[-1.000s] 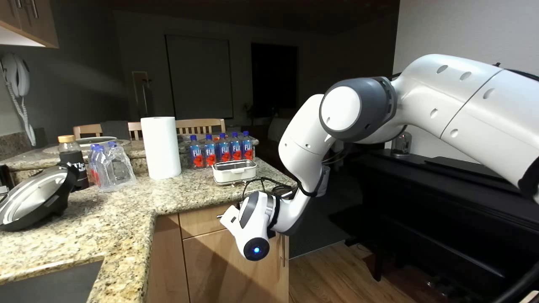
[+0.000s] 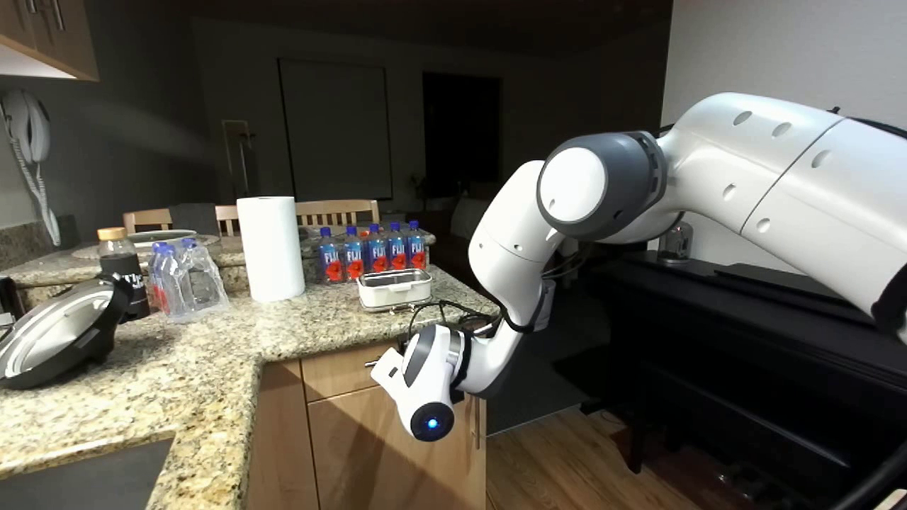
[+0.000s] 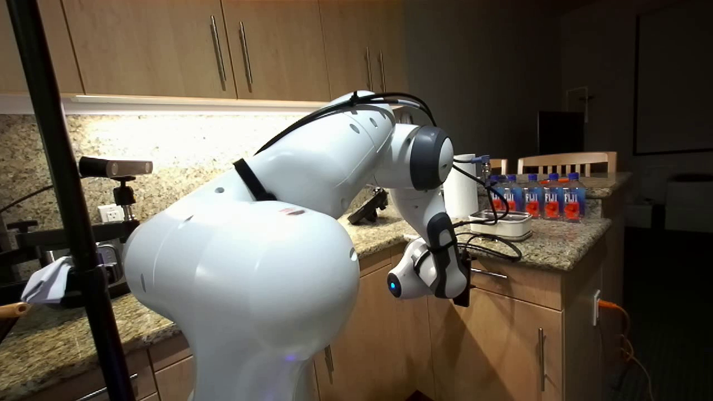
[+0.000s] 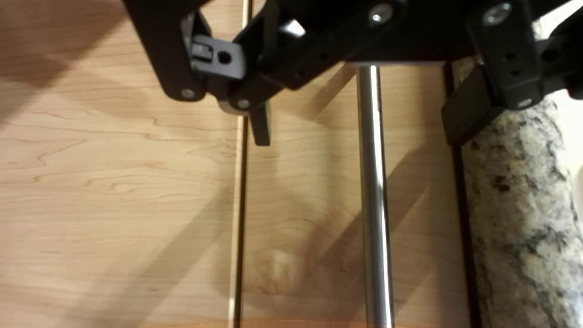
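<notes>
In the wrist view my gripper stands open, its two fingers wide apart with nothing held. Between and beyond them runs a shiny metal drawer handle (image 4: 374, 207), mounted on a light wood drawer front (image 4: 300, 229). The fingers appear to straddle the handle's line; whether either touches the wood is hard to tell. The drawer looks shut under the granite counter edge (image 4: 513, 207). From outside, the drawer handle (image 3: 489, 273) shows just right of the gripper, which is largely hidden behind the wrist.
On the counter stand a white container (image 2: 395, 289), a paper towel roll (image 2: 270, 248) and several water bottles (image 2: 375, 252). Black cables (image 3: 494, 244) loop beside the wrist. A cabinet door (image 3: 498, 341) lies below the drawer. Open floor (image 2: 553, 463) is to the right in exterior view 1.
The arm has barely moved; the wrist sits very slightly lower in exterior view 1. Everything on the counter stays put.
</notes>
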